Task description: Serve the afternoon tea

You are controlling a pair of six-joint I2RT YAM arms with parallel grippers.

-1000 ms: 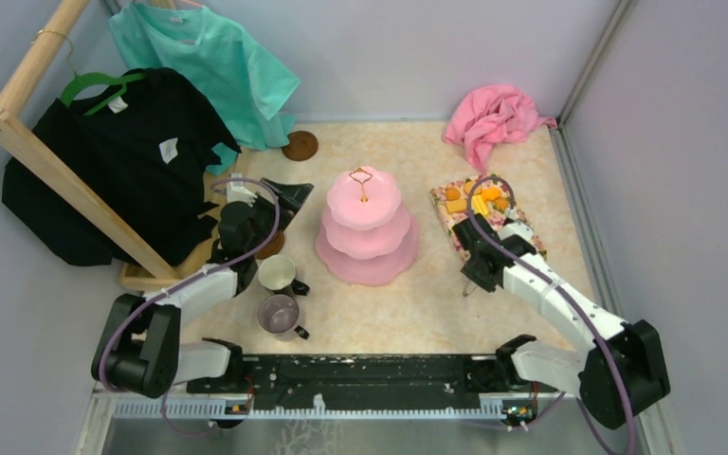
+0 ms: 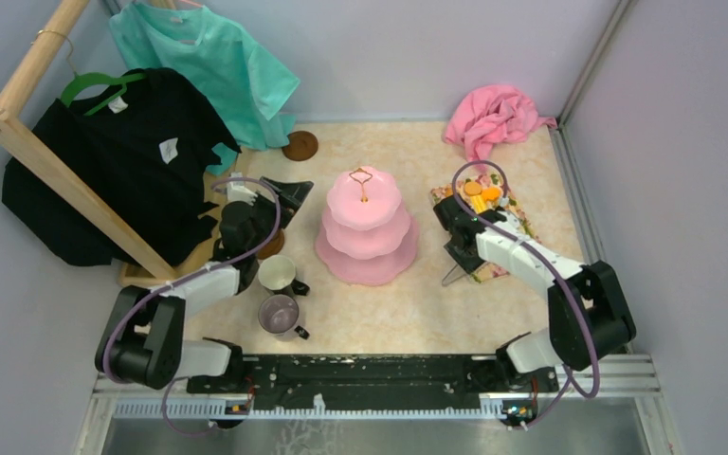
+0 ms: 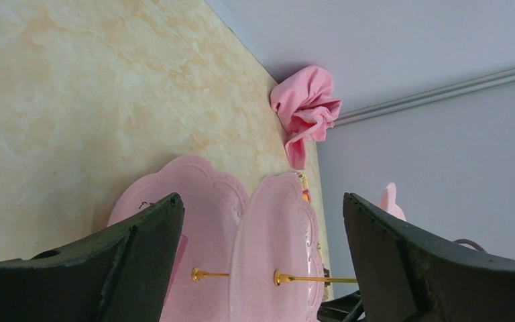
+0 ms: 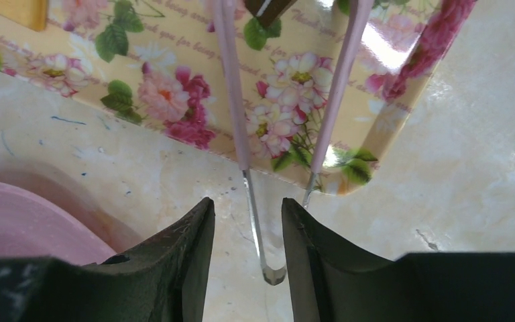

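A pink three-tier stand (image 2: 364, 256) stands mid-table. A floral tray (image 4: 167, 100) at the right holds small yellow and orange treats (image 2: 474, 190). Tongs with lilac handles (image 4: 235, 100) lie across the tray's edge, their metal bend on the table. My right gripper is open above the tongs, with a fingertip either side of the metal end. My left gripper is open, left of the stand, with nothing between its fingers.
Two mugs (image 2: 279, 318) stand front left, round brown coasters (image 2: 300, 145) behind and under the left arm. A clothes rack (image 2: 47, 161) fills the left; a pink cloth (image 2: 493, 118) lies back right. The front middle is clear.
My right arm has moved left and toward the back, over the tray's front part and the tongs. The left arm has stayed still.
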